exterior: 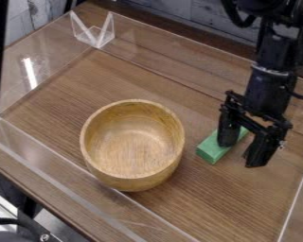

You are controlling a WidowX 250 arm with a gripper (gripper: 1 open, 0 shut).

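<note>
My black gripper (pixel 242 137) hangs at the right, low over a green rectangular block (pixel 214 151) on the wooden table. Its fingers are open and splayed around the right part of the block, partly covering it; whether they touch it is unclear. A tan round bowl (pixel 132 132) sits just left of the block.
A small clear, wire-like container (pixel 88 30) stands at the back left near the table's edge. The table is bare at the back middle, the left and the front right (pixel 218 208).
</note>
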